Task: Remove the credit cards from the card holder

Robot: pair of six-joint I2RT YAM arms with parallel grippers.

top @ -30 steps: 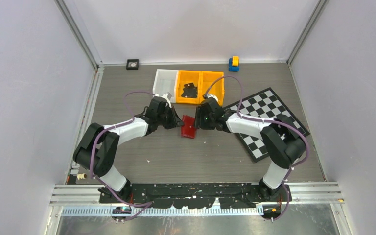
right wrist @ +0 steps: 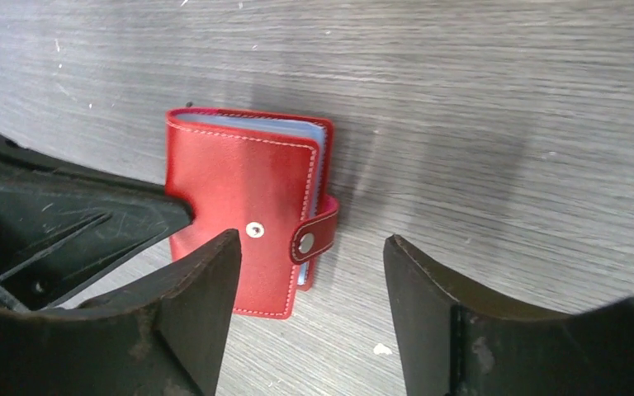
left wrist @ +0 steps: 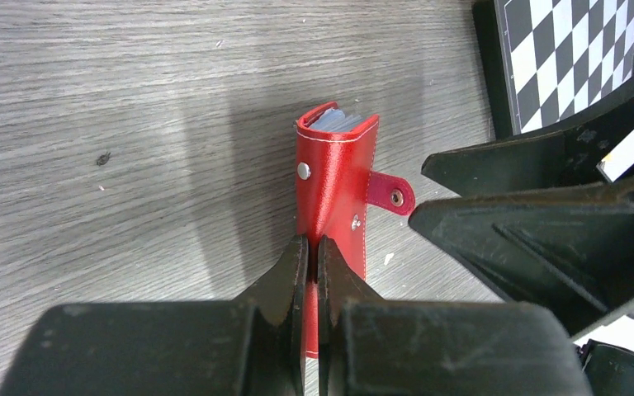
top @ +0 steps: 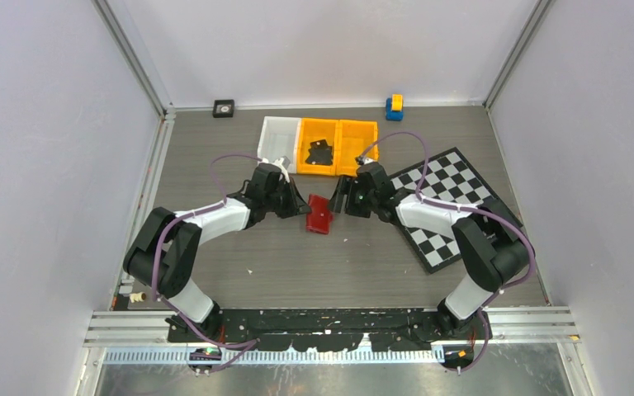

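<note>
Between the two grippers is the red card holder (top: 319,216), with pale card edges (left wrist: 336,122) showing at its open end. My left gripper is shut on its spine side, where the leather creases at the fingertips. In the right wrist view, the strap (right wrist: 317,235) sticks out from the opposite side, unfastened, and the bare stud (right wrist: 254,229) shows on the cover. My right gripper stands open on the strap side, its fingers spread with nothing gripped. From that camera the strap appears in the gap, without visible contact.
Behind the holder stand a white bin (top: 279,136) and two yellow bins, one yellow bin (top: 318,128) with dark pieces inside. A checkered board (top: 442,198) lies under the right arm. The table in front is clear.
My right gripper closed at the strap side of the red card holder and caught nothing. The right gripper has drawn back to the right from the holder. The left arm and holder stay nearly still.
</note>
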